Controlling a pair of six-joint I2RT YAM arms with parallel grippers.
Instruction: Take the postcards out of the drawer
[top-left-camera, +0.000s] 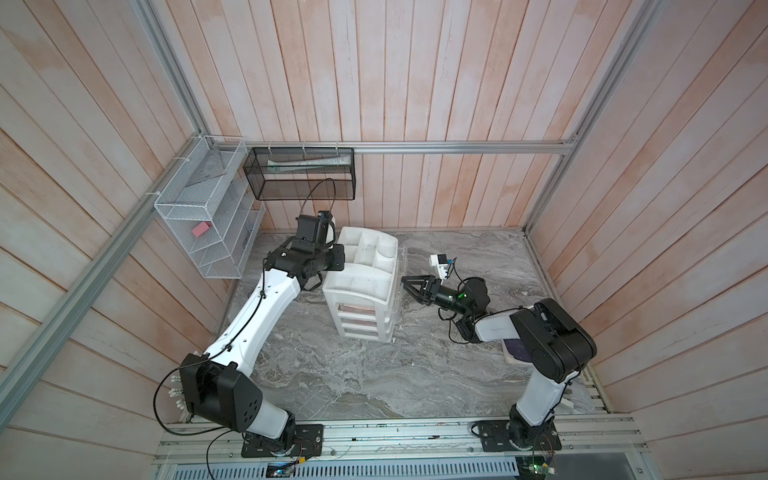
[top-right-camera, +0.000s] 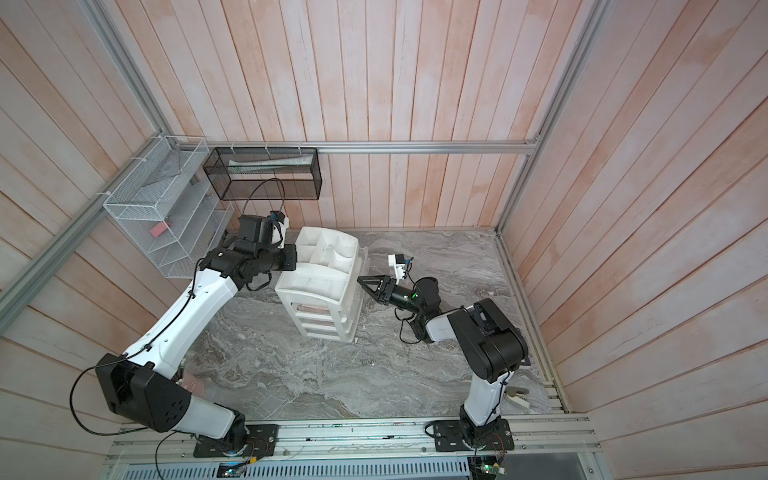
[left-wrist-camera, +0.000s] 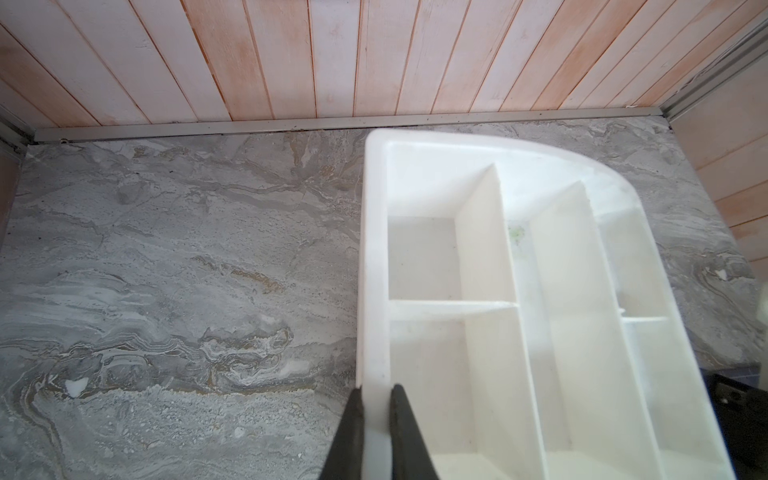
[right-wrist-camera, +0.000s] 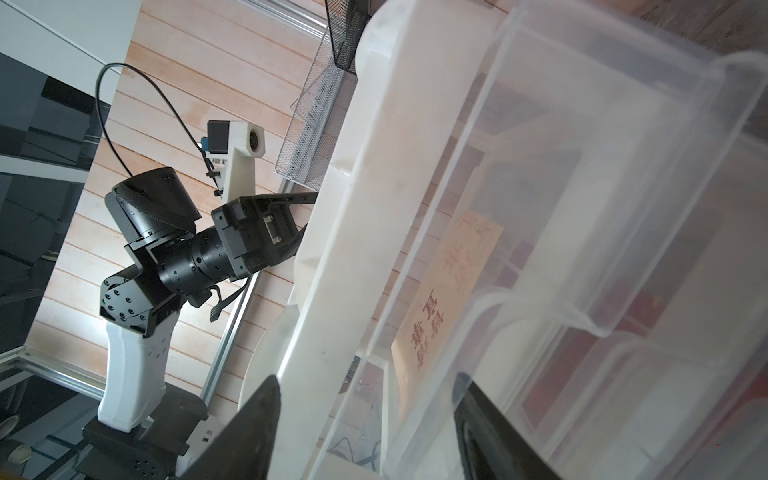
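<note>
My left gripper is shut on the rim of the white drawer cabinet (top-left-camera: 358, 281), on the side away from the drawers. A clear drawer (right-wrist-camera: 592, 168) juts a little out of the cabinet's right side. Inside it, seen through the plastic, lies a beige postcard (right-wrist-camera: 448, 292) with red writing; whether more lie beneath it cannot be told. At the drawer side stands my right gripper, its fingers (right-wrist-camera: 248, 424) apart, with the drawer's edge showing in the gap between them. No postcard is between these fingers.
Empty white compartments (left-wrist-camera: 424, 256) form the cabinet's top. More clear drawers (right-wrist-camera: 640, 400) lie alongside the one that juts out. A black wire basket (top-left-camera: 300, 174) and white wire shelves (top-left-camera: 209, 216) hang on the walls. Right of the cabinet, the grey floor (top-left-camera: 496, 248) is mostly bare.
</note>
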